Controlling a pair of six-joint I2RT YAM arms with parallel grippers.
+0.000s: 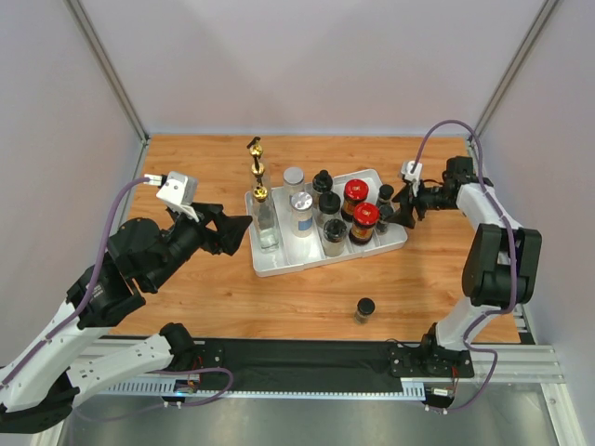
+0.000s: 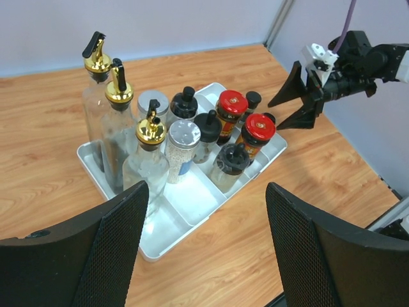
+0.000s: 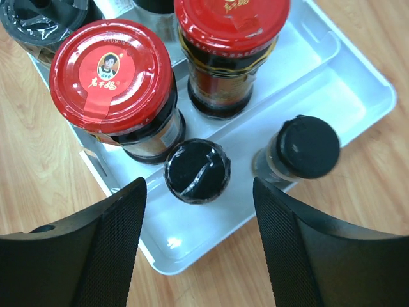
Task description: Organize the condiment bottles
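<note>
A white tray (image 1: 270, 262) holds gold-spouted glass bottles (image 1: 265, 228), shakers, black-capped jars (image 1: 334, 240) and two red-lidded jars (image 1: 364, 219). Two small black-capped jars stand in its right compartment. My right gripper (image 1: 403, 206) is open just right of them, both jars below and beyond its fingertips in its wrist view. My left gripper (image 1: 234, 228) stands open left of the tray, nothing between its fingers.
A lone black-capped jar (image 1: 364, 311) stands on the wooden table in front of the tray. The table (image 1: 214, 297) is clear at front left and behind the tray.
</note>
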